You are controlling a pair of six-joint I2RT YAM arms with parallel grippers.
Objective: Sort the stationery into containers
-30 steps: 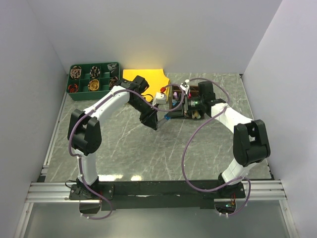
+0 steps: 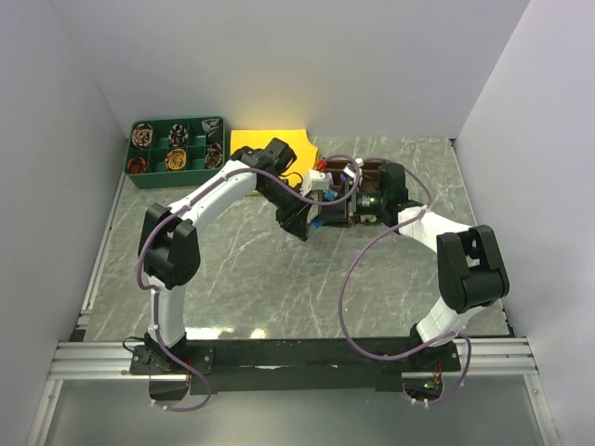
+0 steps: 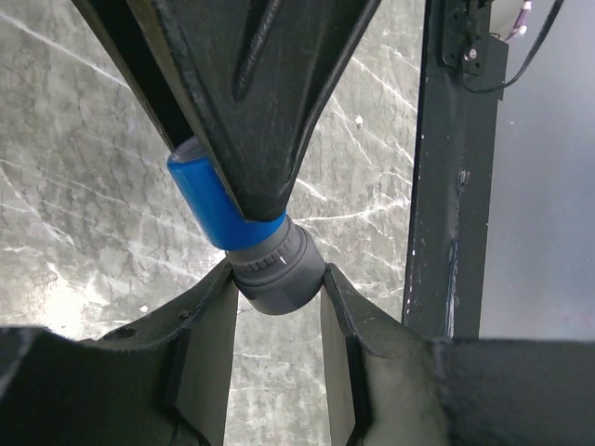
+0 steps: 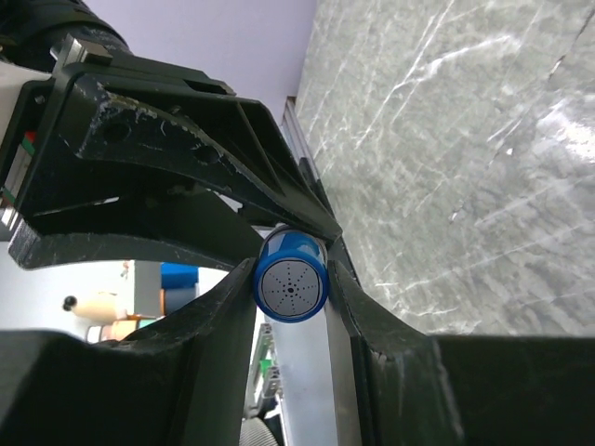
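A short cylinder, blue with a grey end (image 3: 277, 274), looks like a glue stick and hangs above the table between my two grippers. In the right wrist view its round blue end (image 4: 290, 286) faces me, with my right gripper shut on it. My left gripper has a fingertip on each side of the grey end; whether both press on it is hard to tell. From above, the left gripper (image 2: 305, 230) and the right gripper (image 2: 337, 206) meet near the table's middle, hiding most of the cylinder.
Behind the right gripper is a brown compartment box (image 2: 376, 167) with small items, partly hidden. A green divided tray (image 2: 132, 177) with sorted things stands at the back left. A yellow sheet (image 2: 296, 141) lies between them. The front of the table (image 2: 270, 293) is bare.
My left gripper has moved right and slightly back, closer to the right gripper, and covers more of the cylinder. The right arm has shifted only slightly.
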